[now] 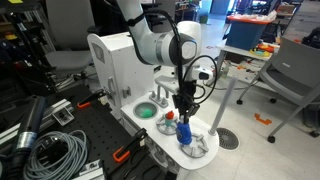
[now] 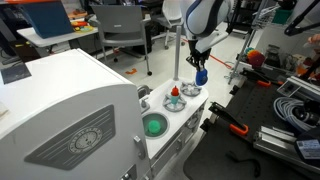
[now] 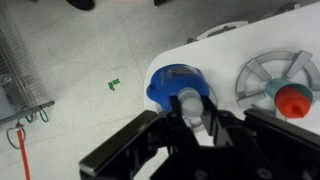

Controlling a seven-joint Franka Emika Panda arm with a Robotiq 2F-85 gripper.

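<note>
My gripper (image 1: 183, 120) is shut on the blue object (image 1: 184, 134), which hangs or stands below it at the right-hand end of the white counter. From above, in the wrist view, a pale round knob (image 3: 190, 100) on top of the blue object (image 3: 163, 84) sits between the dark fingers. Exterior view 2 has the blue object (image 2: 201, 76) near the counter's far end. Whether its base touches the surface cannot be told. A red item with a green part (image 3: 292, 100) rests on a grey burner beside it.
A green bowl (image 2: 154, 126) lies in the round sink of the counter. A white post (image 1: 227, 100) rises behind the counter, and a wire rack (image 3: 20, 75) is at the wrist view's left. A cable coil (image 1: 60, 156) lies on the black table.
</note>
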